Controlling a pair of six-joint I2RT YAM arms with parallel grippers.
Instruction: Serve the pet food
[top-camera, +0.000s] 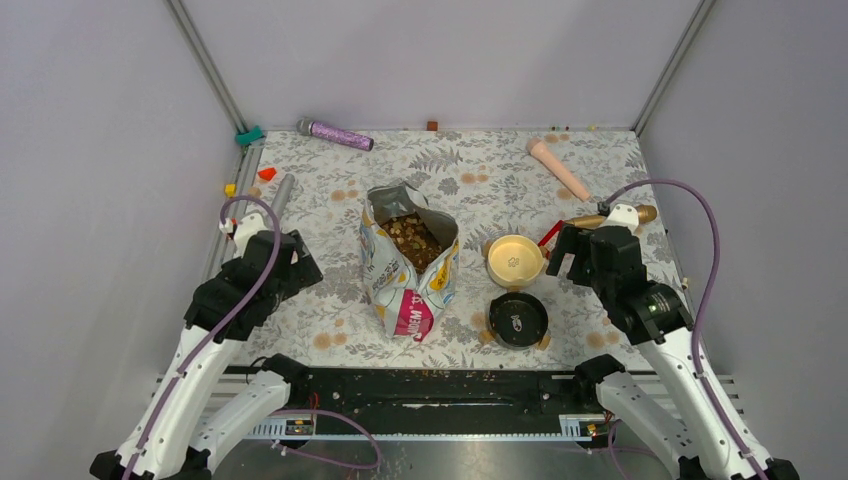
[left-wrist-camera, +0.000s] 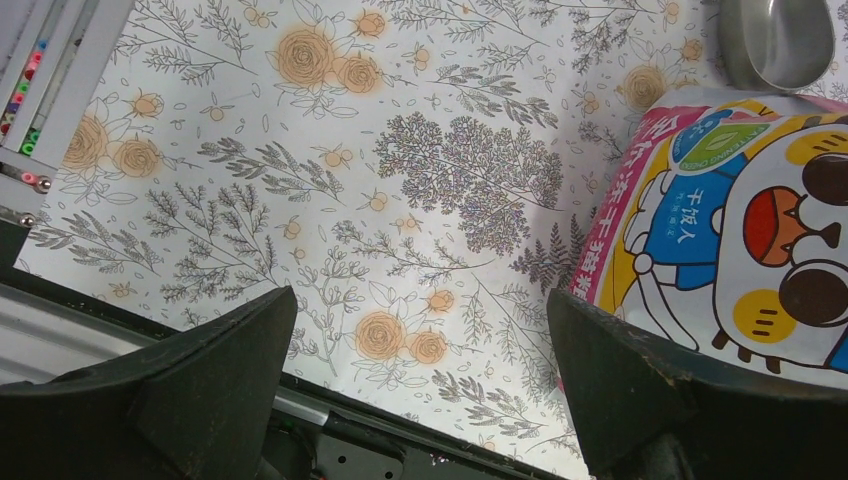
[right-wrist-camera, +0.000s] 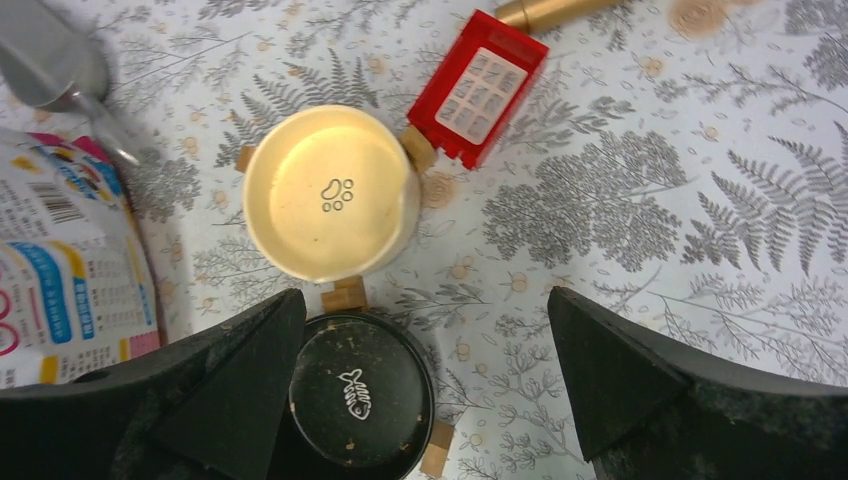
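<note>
An upright pet food bag (top-camera: 412, 290) stands open at the table's centre, brown kibble (top-camera: 412, 240) inside. Right of it sit a cream bowl (top-camera: 515, 261) and, nearer the front edge, a black bowl (top-camera: 517, 320); both look empty in the right wrist view. A metal scoop (left-wrist-camera: 775, 45) shows beyond the bag in both wrist views. Left of the bag, my left gripper is open over bare tablecloth. My right gripper hangs open just right of the cream bowl, nothing between its fingers. The black bowl (right-wrist-camera: 355, 400) is partly behind one finger.
A red piece with a pale grid (right-wrist-camera: 480, 90) lies by the cream bowl, near a gold rod (right-wrist-camera: 550, 12). At the back are a purple microphone (top-camera: 340, 136) and a pale pink cylinder (top-camera: 558, 168). The front left cloth is clear.
</note>
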